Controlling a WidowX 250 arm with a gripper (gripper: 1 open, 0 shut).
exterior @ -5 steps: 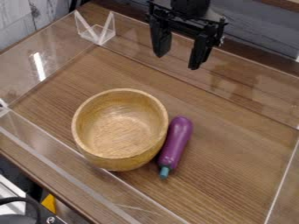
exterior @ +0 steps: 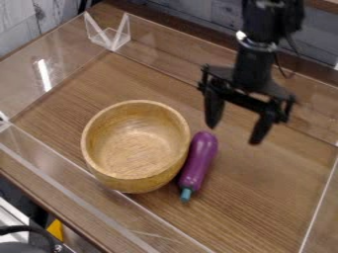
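Note:
My gripper (exterior: 246, 114) hangs over the right half of the table, dark and blurred, its fingers open with nothing visible held between them. Below and left of it a purple eggplant (exterior: 200, 163) with a teal stem end lies on the wood, beside a round yellow bowl (exterior: 132, 173), which is empty.
The wooden table (exterior: 93, 79) is clear at the upper left and lower right. A clear plastic object (exterior: 109, 32) stands at the back left edge. A dark object (exterior: 30, 240) is cut off at the bottom left corner.
My gripper has come forward and down from the back of the table, toward the right side near the eggplant. The eggplant and bowl have not moved.

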